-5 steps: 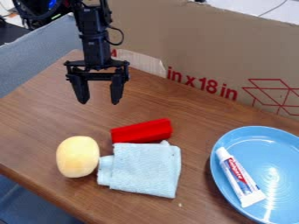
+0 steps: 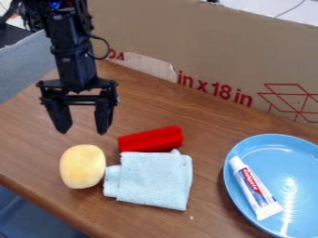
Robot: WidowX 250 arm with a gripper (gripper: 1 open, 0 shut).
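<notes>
My gripper hangs open above the wooden table at the left, its two dark fingers apart with nothing seen between them. Below and in front of it sits a pale yellow round object. A red block lies to the right, just behind a folded light blue cloth. At the right, a blue plate holds a white toothpaste tube.
A large cardboard box stands along the back of the table. Bare wood shows at the left and in the middle behind the red block. The table's front left edge borders a blue area.
My gripper has moved toward the front and left, coming lower in the view and closer to the yellow object. The objects on the table are unmoved.
</notes>
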